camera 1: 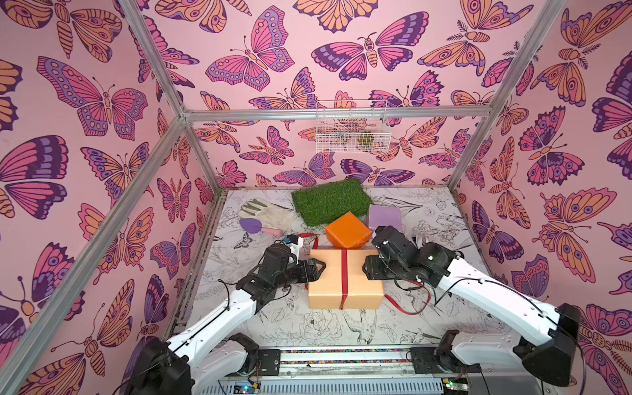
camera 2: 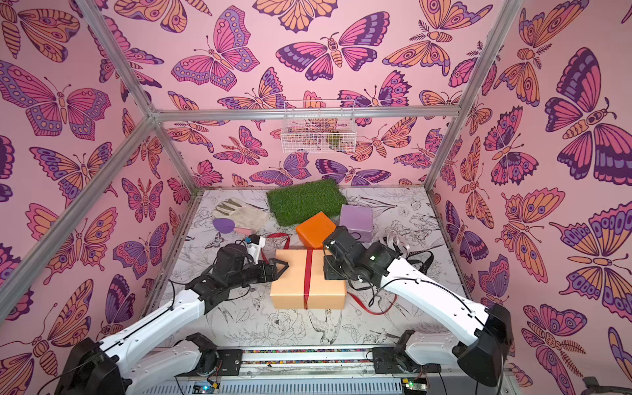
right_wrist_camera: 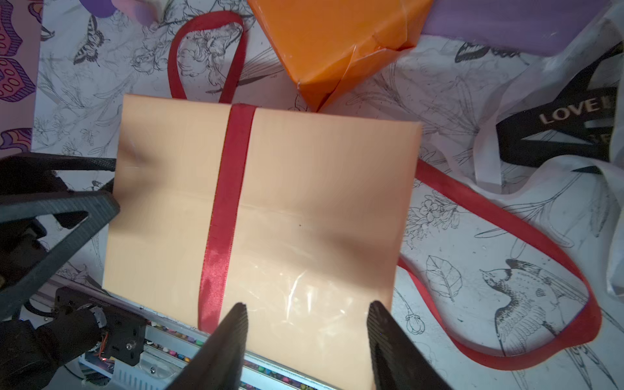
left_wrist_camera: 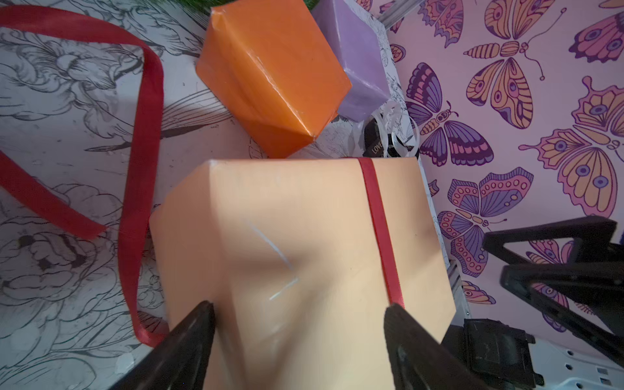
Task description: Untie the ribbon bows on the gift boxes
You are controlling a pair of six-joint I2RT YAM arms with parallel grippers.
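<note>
A peach gift box (camera 1: 326,283) sits front centre, a red ribbon band (right_wrist_camera: 224,208) running straight across it. Loose red ribbon (left_wrist_camera: 139,195) lies on the table to both sides. My left gripper (camera 1: 312,270) is at the box's upper left edge, fingers apart, the box edge between them in its wrist view. My right gripper (camera 1: 374,268) is over the box's right part, fingers apart with the box beneath. An orange box (left_wrist_camera: 273,71) and a lilac box (camera 2: 355,220) sit behind, with no bows visible on them.
A grass mat (camera 1: 329,200) and gloves (camera 1: 266,214) lie at the back. White and black printed ribbons (right_wrist_camera: 559,120) lie loose at the right. A wire basket (camera 1: 352,131) hangs on the back wall. The front table strip is fairly clear.
</note>
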